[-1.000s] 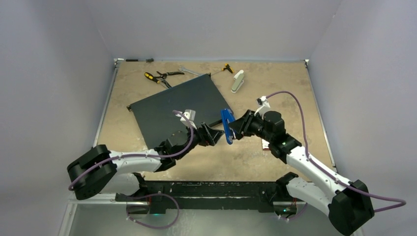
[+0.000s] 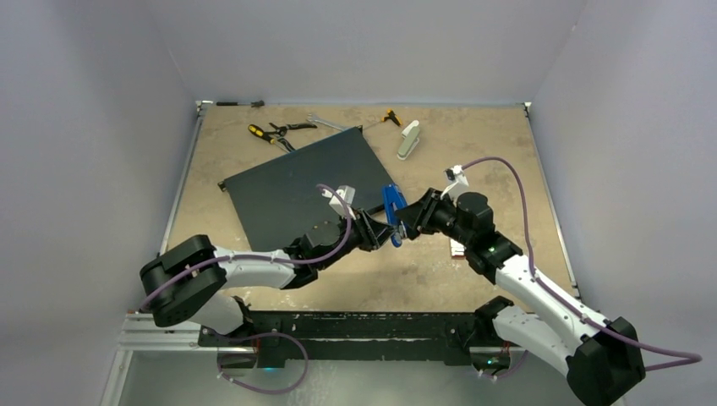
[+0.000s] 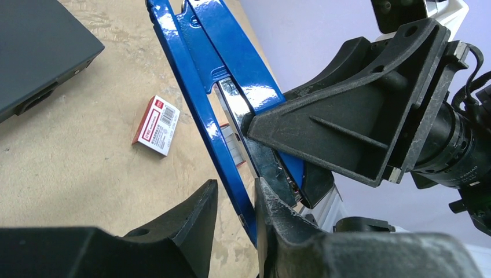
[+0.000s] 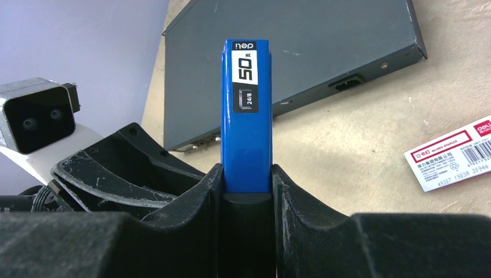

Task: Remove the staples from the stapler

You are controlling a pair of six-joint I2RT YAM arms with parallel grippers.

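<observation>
A blue stapler (image 2: 391, 203) is held in the air over the middle, shut in my right gripper (image 2: 406, 220); its labelled top (image 4: 246, 133) faces the right wrist camera. In the left wrist view its frame (image 3: 202, 116) and a metal channel (image 3: 234, 98) show. My left gripper (image 2: 385, 233) meets the stapler's lower end, with the fingertips (image 3: 269, 197) at that end; whether it is shut on it is unclear.
A dark metal box (image 2: 296, 178) lies at the middle left. Staple boxes (image 3: 156, 124) lie below the stapler. Pliers (image 2: 270, 135), a wrench (image 2: 325, 123) and a pale stapler (image 2: 408, 144) lie at the back.
My left gripper has moved right, up to the lower end of the stapler. The stapler and my right arm have shifted only slightly.
</observation>
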